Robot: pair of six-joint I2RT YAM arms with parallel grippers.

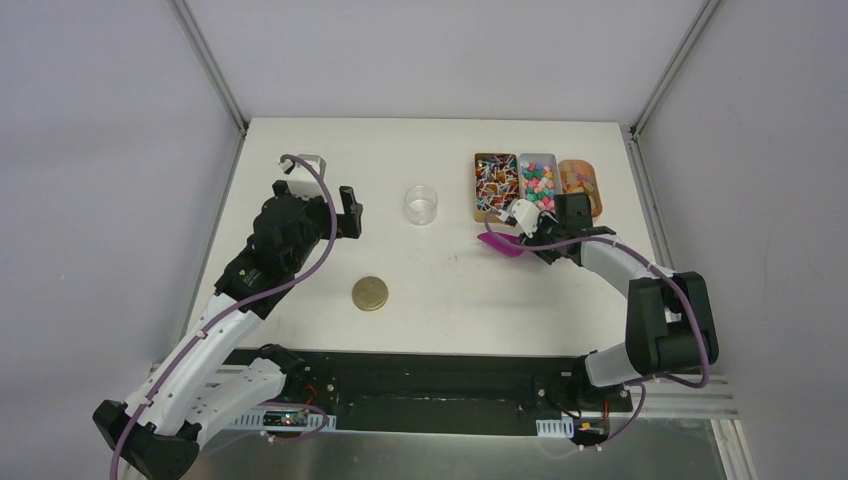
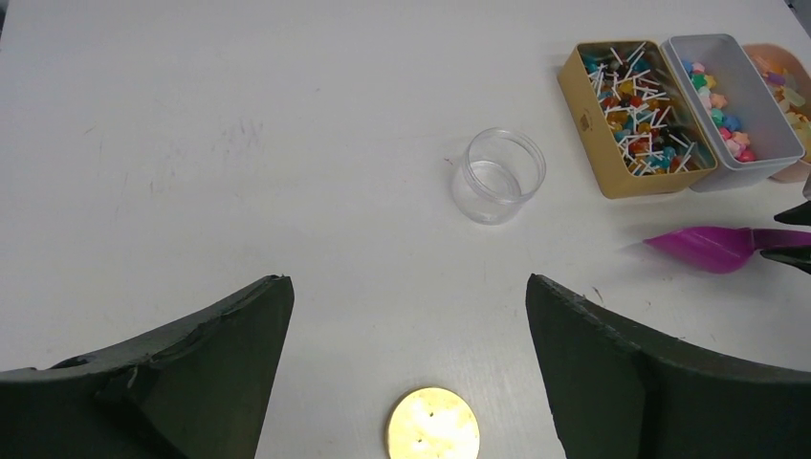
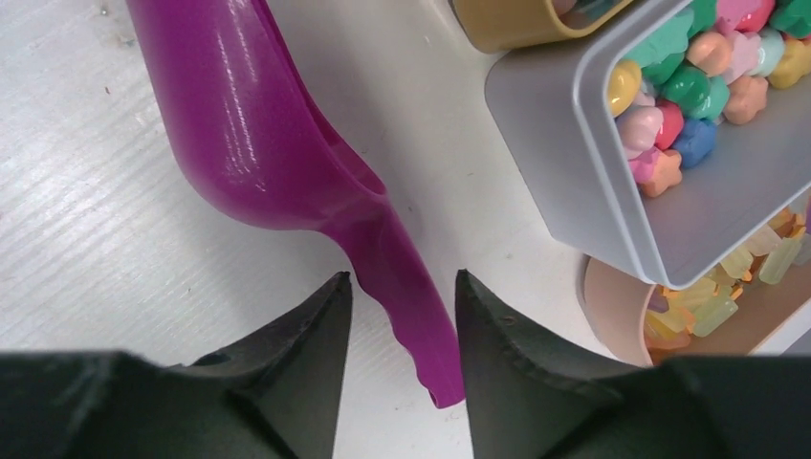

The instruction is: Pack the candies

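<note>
A magenta scoop [image 3: 253,134] lies on the table, its handle running between the fingers of my right gripper. Those fingers stand part open, with a clear gap on the left side of the handle; the right one is close to it. Up at the left of the table, my left gripper is wide open and empty. The clear round jar [image 2: 497,177] stands upright, with no candy visible inside. Lollipops fill a tan box [image 2: 598,134]; a grey box [image 3: 564,163] holds colourful star-shaped candies, and a peach box [image 3: 612,304] gummy-like pieces.
A round gold lid [image 1: 369,293] lies flat below the jar. The three boxes stand side by side just beyond the scoop, close to the right gripper. The table's middle and front are clear except for the jar, the lid and the scoop.
</note>
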